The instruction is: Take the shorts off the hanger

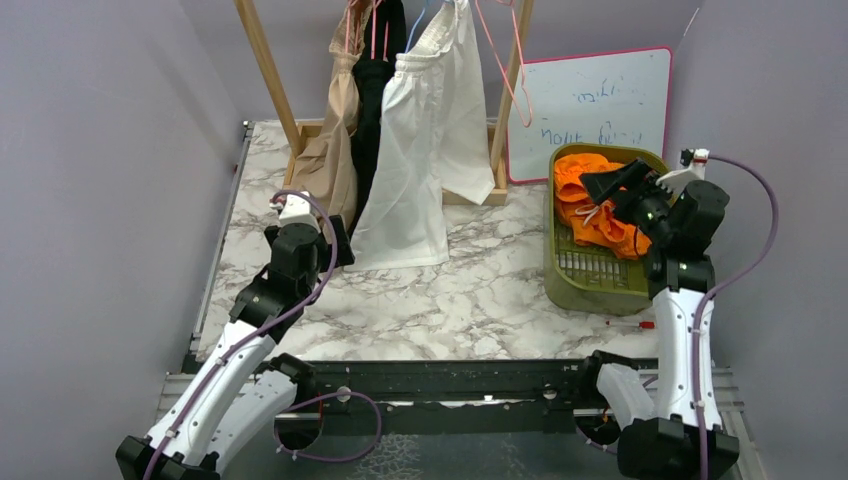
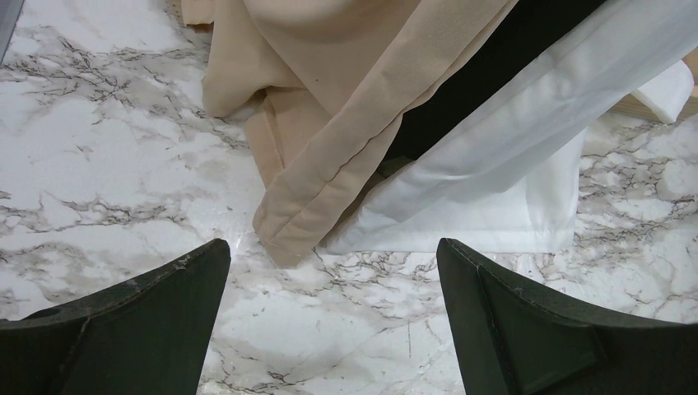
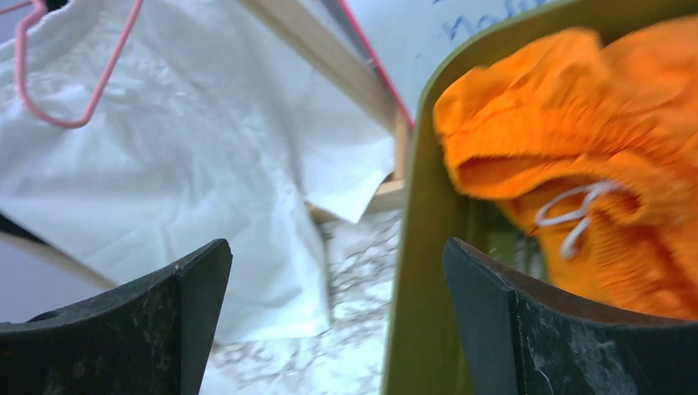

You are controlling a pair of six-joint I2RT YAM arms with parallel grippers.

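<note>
Beige trousers [image 1: 330, 160], a black garment [image 1: 372, 120] and white pants [image 1: 405, 170] hang from hangers on the wooden rack [image 1: 266, 70]; an empty pink hanger [image 1: 525, 100] hangs at its right. My left gripper [image 1: 325, 240] is open before the hems; the beige cloth [image 2: 354, 156] and white cloth [image 2: 486, 189] lie beyond its empty fingers. My right gripper is open above the left rim of the green basket [image 1: 555, 280], which holds orange clothing [image 3: 560, 115], with the white pants to its left in the blurred right wrist view.
A whiteboard [image 1: 610, 90] stands behind the basket. A small red pen [image 1: 645, 325] lies at the front right of the marble table [image 1: 430, 320], whose front middle is clear.
</note>
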